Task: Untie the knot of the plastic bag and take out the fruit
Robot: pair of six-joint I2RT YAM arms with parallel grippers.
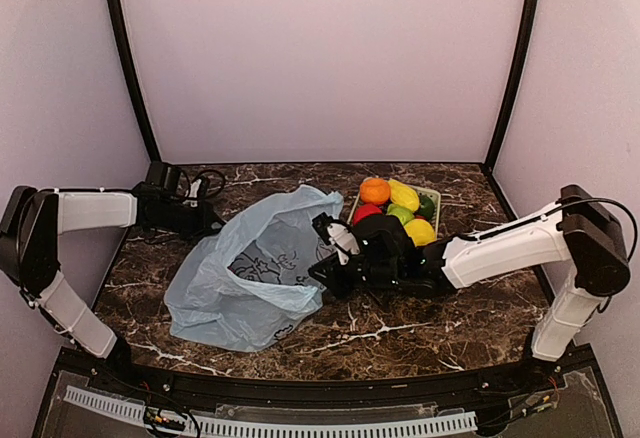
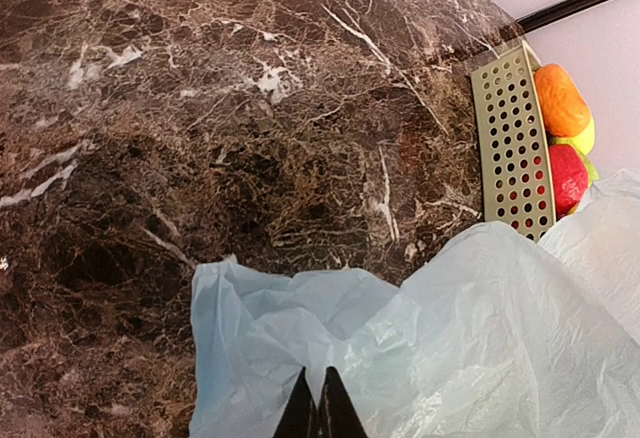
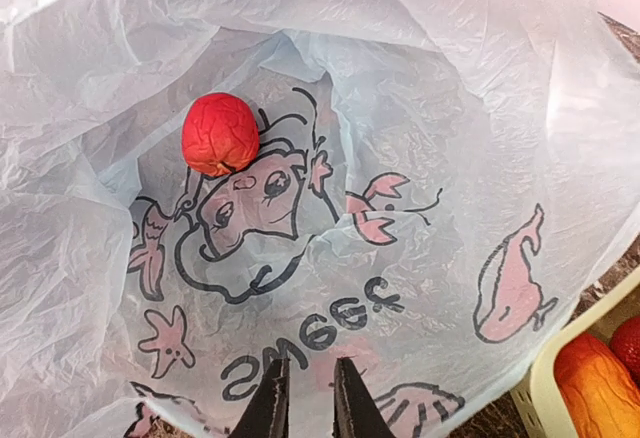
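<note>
The pale blue plastic bag (image 1: 220, 298) lies opened wide in the middle. In the right wrist view a red fruit (image 3: 220, 133) rests inside it on the printed cartoon lining. My right gripper is over the bag's near right part; its fingertips show at the lower edge, and whether anything is between them is hard to see. My left gripper is shut at the bag's upper left side, against the crumpled plastic, with nothing clearly held.
A basket (image 2: 505, 143) of mixed fruit, including an orange (image 1: 374, 190) and a yellow fruit (image 1: 403, 194), stands at the back right, beside the bag. The marble counter (image 1: 450, 328) is clear at the front right and far left.
</note>
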